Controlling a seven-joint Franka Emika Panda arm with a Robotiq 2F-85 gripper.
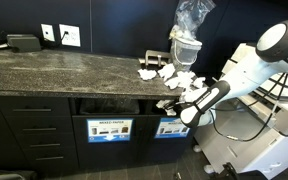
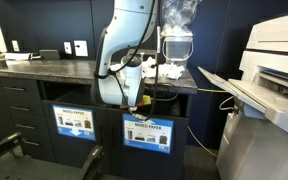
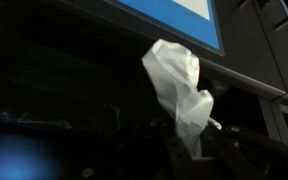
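Note:
A crumpled piece of white paper (image 3: 172,76) sticks up from between the dark fingers of my gripper in the wrist view. The gripper is shut on it, and the paper's lower end is hidden there. Behind the paper is the dark opening of a bin below the counter. In exterior view 1 the gripper (image 1: 170,105) is at the counter's front edge, above the right-hand bin front with a blue and white label (image 1: 172,127). The arm hides much of that bin's opening in exterior view 2.
More crumpled white papers (image 1: 166,71) lie on the dark counter (image 1: 74,72), near a white container (image 1: 185,50) and a clear plastic bag (image 1: 191,17). A left bin front bears a similar label (image 1: 109,129). A large white machine (image 2: 274,75) stands at the right.

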